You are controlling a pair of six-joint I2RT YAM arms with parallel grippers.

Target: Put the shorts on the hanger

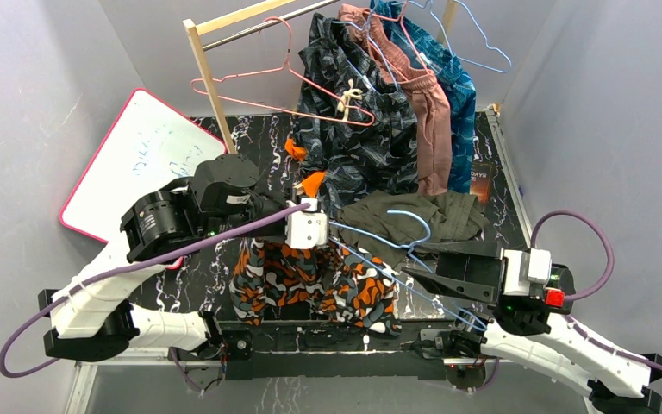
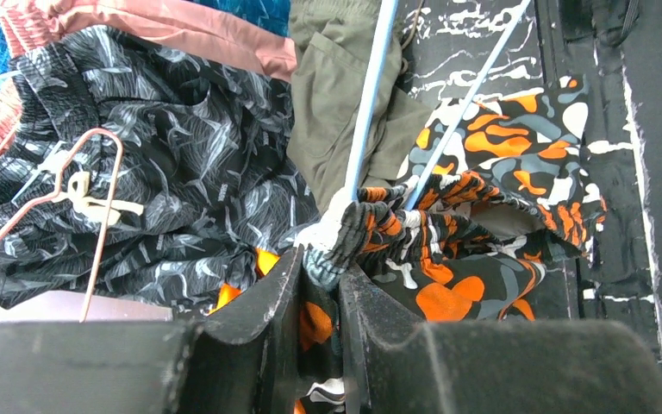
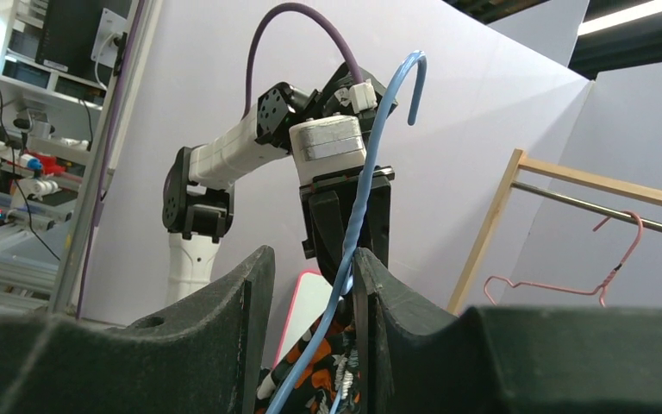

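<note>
Camouflage shorts in orange, grey and black (image 1: pixel 358 289) hang below my left gripper, which is shut on their gathered waistband. One end of the blue hanger (image 2: pixel 369 103) runs into the waistband right at those fingers. In the top view the hanger's hook and its other end reach over to the right arm. My right gripper (image 1: pixel 414 280) is part open around the hanger. In the right wrist view the blue wire passes between its fingers and lies close to the right-hand finger (image 3: pixel 379 319); whether both touch it cannot be told.
Behind stands a wooden rack (image 1: pixel 209 82) with a metal bar, an empty pink hanger (image 1: pixel 259 73) and several hung shorts. Olive shorts (image 1: pixel 444 214) lie on the table beneath the blue hanger. A whiteboard (image 1: pixel 138 164) leans at the left.
</note>
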